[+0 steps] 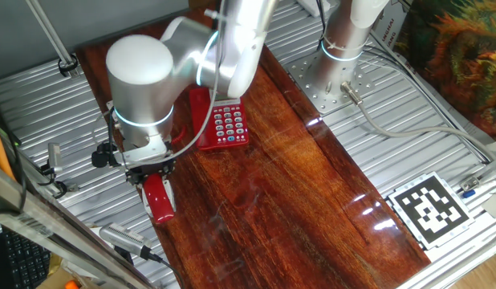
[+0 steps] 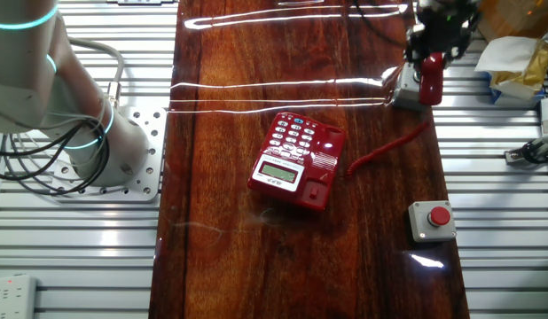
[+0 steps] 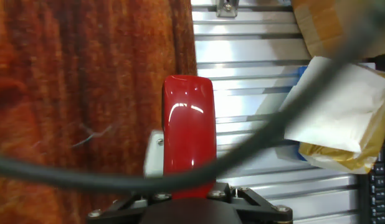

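A red telephone base (image 2: 296, 159) with a keypad and small display rests on the dark wooden tabletop; in exterior view 1 the arm partly covers it. Its red handset (image 1: 158, 199) is in my gripper (image 1: 149, 170), which is shut on it near the table's left edge. Seen from the wrist, the handset (image 3: 189, 121) points away from the gripper along the edge of the wood. A coiled red cord (image 2: 385, 148) stretches from the base toward the handset. The finger contact itself is mostly hidden.
A pale grey box-like piece (image 2: 407, 87) lies beside the handset, partly covered. A grey box with a red button (image 2: 431, 221) sits near the same table edge. White paper and yellow packaging (image 3: 342, 112) lie off the table. Much of the wood is bare.
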